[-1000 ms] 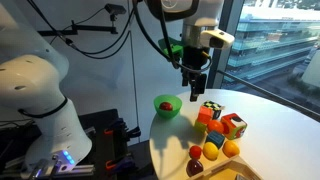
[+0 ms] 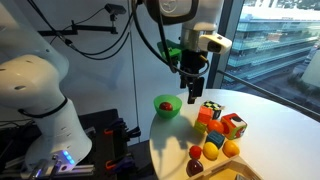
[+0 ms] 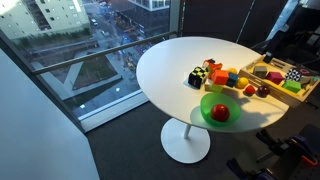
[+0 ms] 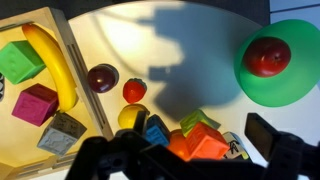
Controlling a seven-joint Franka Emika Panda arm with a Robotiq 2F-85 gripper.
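My gripper (image 2: 190, 80) hangs open above the white round table, with nothing held. In the wrist view, its dark fingers (image 4: 265, 138) stand wide apart at the lower edge. Beneath and between them lie an orange-red block (image 4: 207, 141), a green block (image 4: 191, 121) and a blue block (image 4: 156, 130). A green bowl (image 4: 246, 80) holds a dark red apple-like fruit (image 4: 267, 57). A small red fruit (image 4: 134, 91) and a dark purple one (image 4: 102, 78) lie on the table beside the tray.
A wooden tray (image 4: 84, 65) holds a banana (image 4: 50, 60) and several coloured blocks. Patterned blocks (image 3: 198, 77) cluster near the bowl. Bare tabletop (image 3: 165, 70) stretches toward the window side.
The arm has shifted slightly over the last second. The bowl, fruits and blocks stay where they were.
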